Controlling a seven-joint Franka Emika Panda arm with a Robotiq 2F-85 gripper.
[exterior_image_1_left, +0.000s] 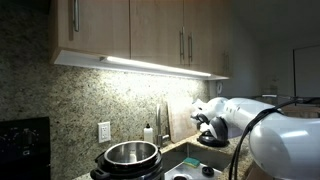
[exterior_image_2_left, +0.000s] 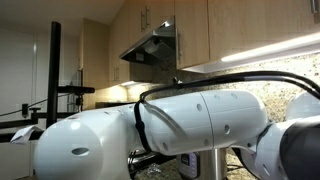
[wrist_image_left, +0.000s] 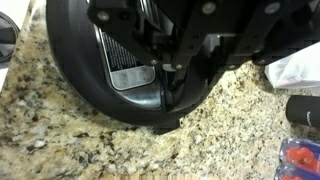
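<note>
In the wrist view, a wide black round vessel rests on the speckled counter, with a grey ribbed metal panel inside it. My gripper reaches over the vessel near its right side. The fingers are closed on part of the dark vessel, though the black fingers largely hide the contact. In exterior view 1, the gripper is small and dark, beside the black vessel at the counter's far end past the sink. Exterior view 2 shows mostly the white arm, with the gripper out of sight.
A sink lies between the vessel and a steel pot in front. The faucet and a soap bottle stand by the wall. Packets and a black cylinder lie right of the vessel. Cabinets hang above.
</note>
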